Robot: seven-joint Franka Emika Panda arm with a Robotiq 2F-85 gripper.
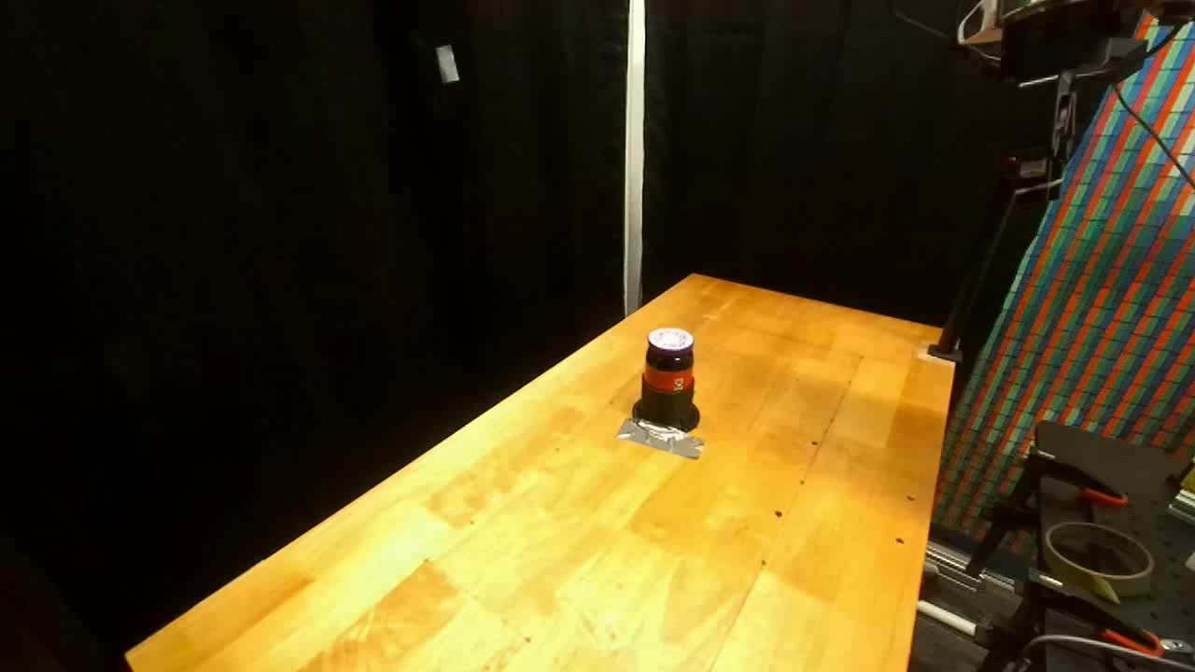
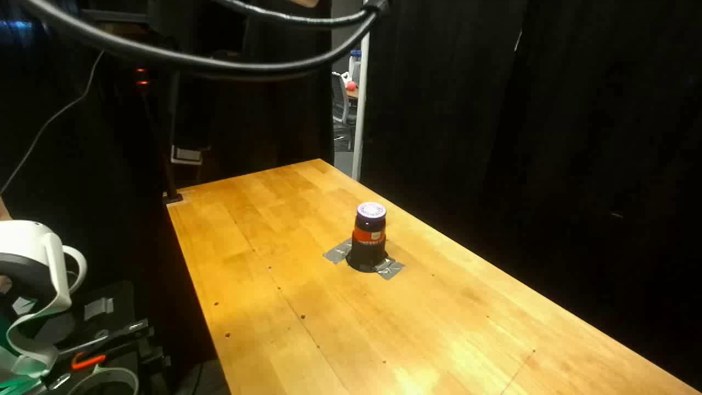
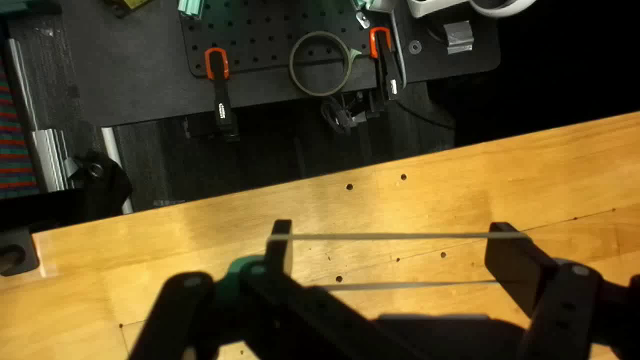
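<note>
A dark jar (image 1: 669,375) with a pale printed lid and a red-orange label stands upright on the wooden table, its foot in a black round base (image 1: 666,414). In the second exterior view the same jar (image 2: 369,230) shows grey tape (image 2: 391,269) at either side of its base. My gripper appears in the wrist view and both exterior views, its black fingers (image 3: 279,249) wide apart over the table. Two thin pale bands stretch across between the fingers, and no object is held there. The jar is out of sight in the wrist view.
Bare wood surrounds the jar on the table (image 1: 527,538). Beyond one long edge, a dark side bench (image 3: 138,72) carries clamps (image 3: 219,90) and a tape roll (image 3: 321,63). A lamp stand (image 1: 986,269) is fixed at the far corner. Black cables (image 2: 263,66) hang overhead.
</note>
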